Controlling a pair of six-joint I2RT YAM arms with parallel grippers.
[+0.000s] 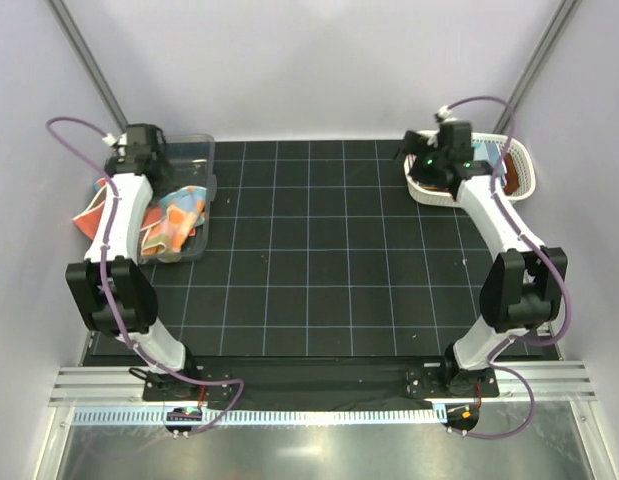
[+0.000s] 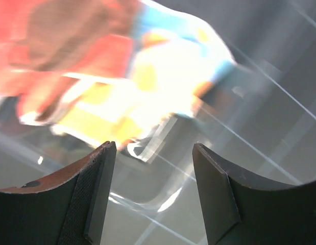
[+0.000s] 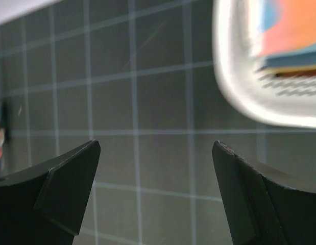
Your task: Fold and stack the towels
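Crumpled towels lie in the clear bin (image 1: pixel 195 148) at the left: an orange-red one (image 2: pixel 104 53) with a brown patch, hanging over the bin's left side, and a multicolored one (image 1: pixel 179 222). Above that bin my left gripper stands open, nothing between its fingers; the towels are ahead of its tips in the blurred left wrist view. Folded towels (image 3: pixel 293 33) lie stacked in the white basket (image 1: pixel 525 172) at the right, mostly covered by the right arm in the top view. Over the basket's left part my right gripper is open and empty.
The dark gridded table (image 1: pixel 309 250) is bare between the bin and the basket. White walls (image 1: pixel 309 65) close off the back and both sides.
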